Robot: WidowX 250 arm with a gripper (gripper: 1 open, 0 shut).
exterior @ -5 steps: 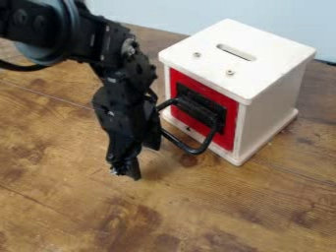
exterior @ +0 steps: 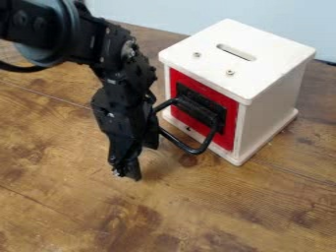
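Note:
A white wooden box (exterior: pixel 262 98) stands at the right of the camera view, with a slot and two screws on top and a red front panel (exterior: pixel 226 139) carrying a black latch plate and a black looped handle (exterior: pixel 199 150). My black gripper (exterior: pixel 126 169) points down at the wooden floor just left of the box, its tip low over the boards beside the handle. Whether its fingers are open or shut cannot be made out, and the handle's left end is hidden behind it.
The wooden surface (exterior: pixel 59 177) is clear to the left and in front. A pale wall (exterior: pixel 296 20) runs behind the box, and a dark cable loops from the arm at the upper left.

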